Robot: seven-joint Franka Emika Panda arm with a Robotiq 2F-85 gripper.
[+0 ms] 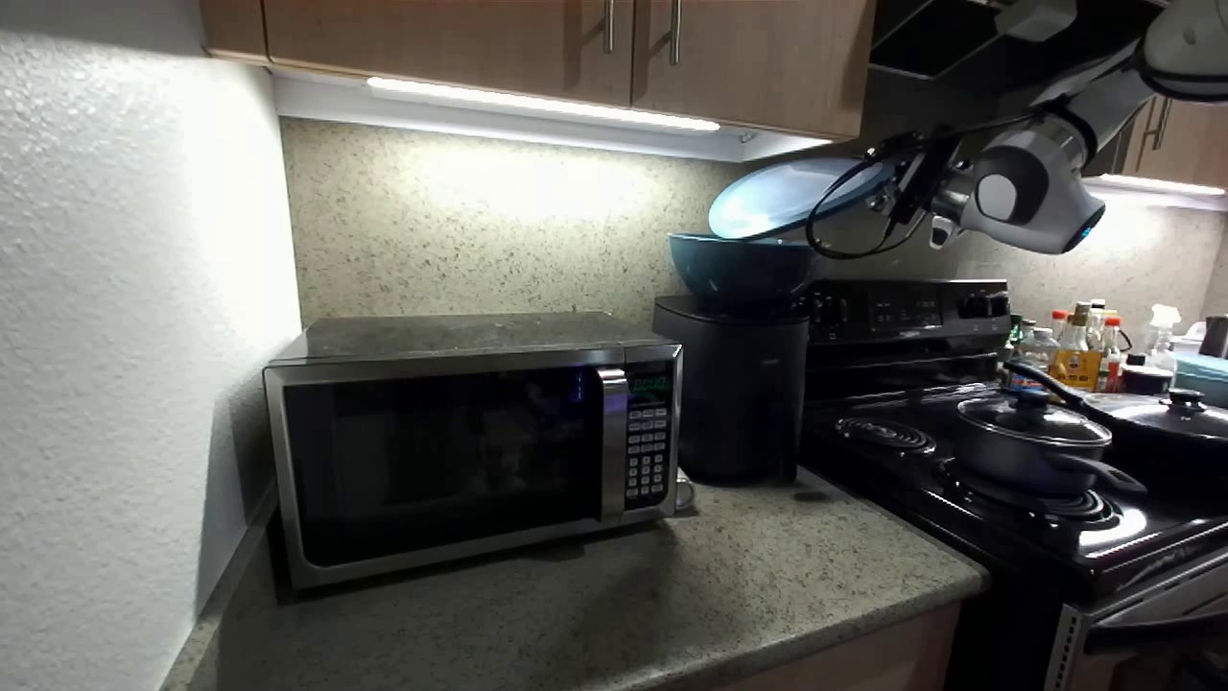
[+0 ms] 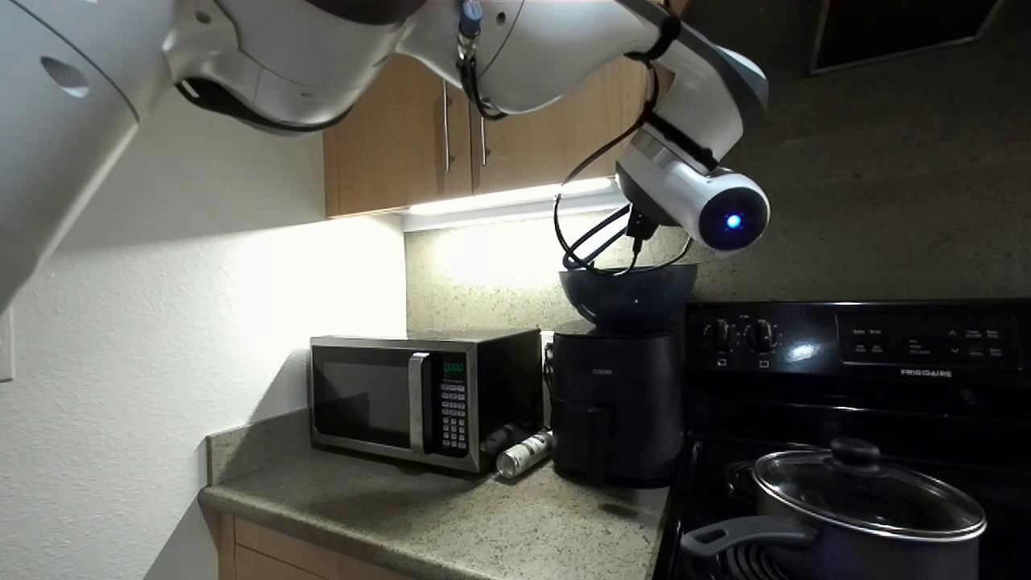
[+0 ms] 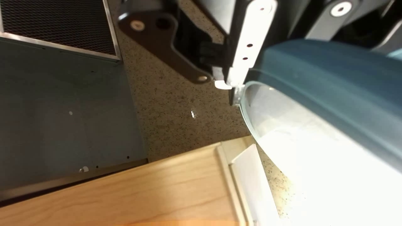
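Observation:
A light-blue bowl or shallow dish [image 1: 794, 198] hangs tilted in exterior view 1, its left end just above a dark-blue bowl [image 1: 737, 274]. My gripper [image 1: 893, 194] is at the hanging dish's right end, shut on its rim. In the wrist view the dish [image 3: 339, 86] fills the right side, and its rim meets the fingertips of my gripper. The dark-blue bowl sits upright on a black air fryer [image 1: 737, 392]. In exterior view 2 that bowl [image 2: 628, 295] shows below the arm, while my fingers are hidden there.
Left of the air fryer stands a microwave [image 1: 472, 443], with a can [image 2: 524, 454] lying between them. Wall cabinets [image 1: 553, 52] hang close above the dish. A lidded pot [image 1: 1030, 438] is on the stove at right. The front counter [image 1: 691, 587] is clear.

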